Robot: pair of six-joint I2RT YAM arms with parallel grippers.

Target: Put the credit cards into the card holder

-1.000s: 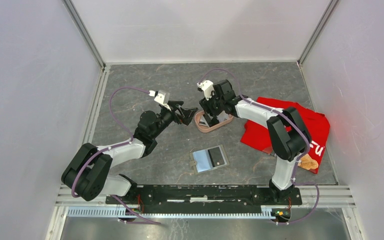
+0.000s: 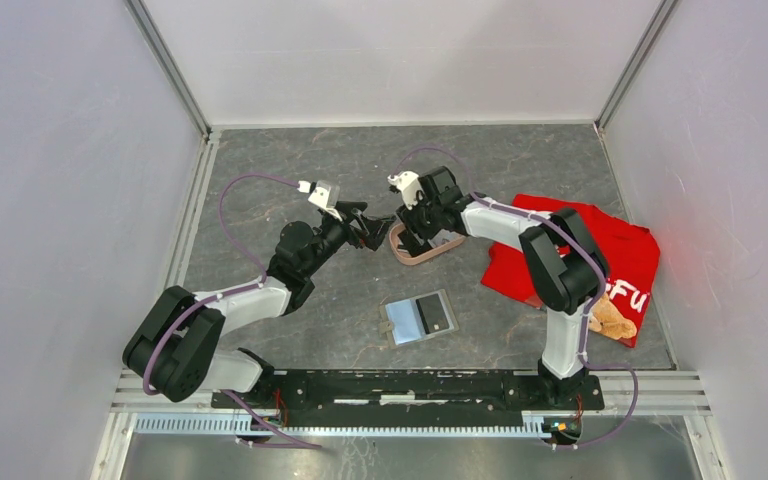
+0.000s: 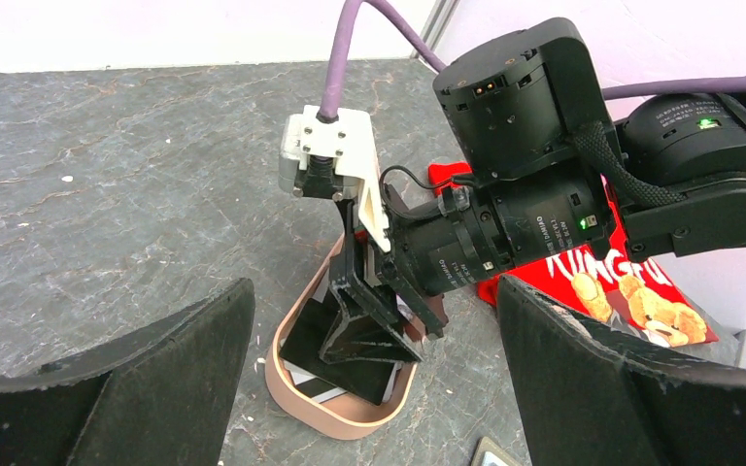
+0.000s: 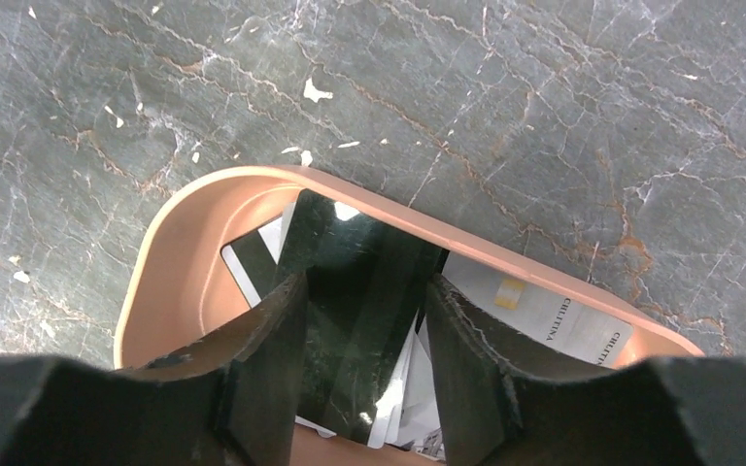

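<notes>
In the right wrist view, a glossy black card (image 4: 355,311) lies on top of several others in a pink oval tray (image 4: 223,180). My right gripper is down in that tray, one finger on each side of the black card, its fingers part open; whether the fingers touch the card's edges is hard to tell. A silver-grey card (image 4: 534,311) lies beside it. To the left of the tray my left gripper (image 2: 385,232) is open, with nothing between its fingers. The card holder (image 2: 420,317), pale blue and black, lies flat on the table nearer the robot base.
On the right, a red bag (image 2: 580,260) with a bear print spreads over the table beneath the right arm. The left gripper's tips are close to the tray's left rim. Bare grey table (image 2: 340,320) surrounds the card holder.
My right gripper has come lower into the tray and shifted slightly left over the black card, which has moved slightly left too. The left arm and card holder are still.
</notes>
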